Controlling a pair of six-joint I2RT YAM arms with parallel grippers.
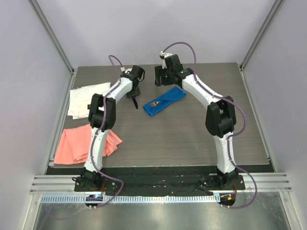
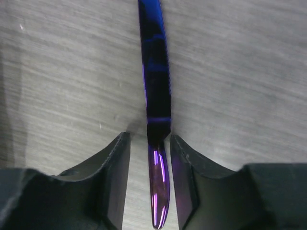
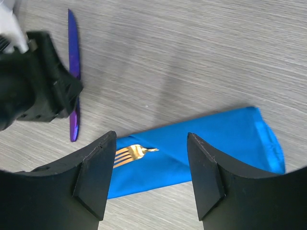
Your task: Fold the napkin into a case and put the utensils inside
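Observation:
The folded blue napkin (image 1: 168, 99) (image 3: 171, 171) lies slantwise near the table's centre. A gold fork (image 1: 154, 103) (image 3: 136, 152) is partly tucked into it, its tines showing near the fold. Left of it, a shiny dark purple knife (image 1: 135, 102) (image 2: 157, 91) lies on the bare table. My left gripper (image 1: 133, 94) is over the knife, its fingers part open on either side of the knife's narrow part, with small gaps showing. My right gripper (image 1: 158, 76) stands open and empty, above the table behind the napkin.
Folded white cloth (image 1: 80, 101) lies at the left, with salmon cloths (image 1: 74, 146) in front of it. The two grippers are close together at the back of the table. The front middle and right of the table (image 1: 182, 143) are clear.

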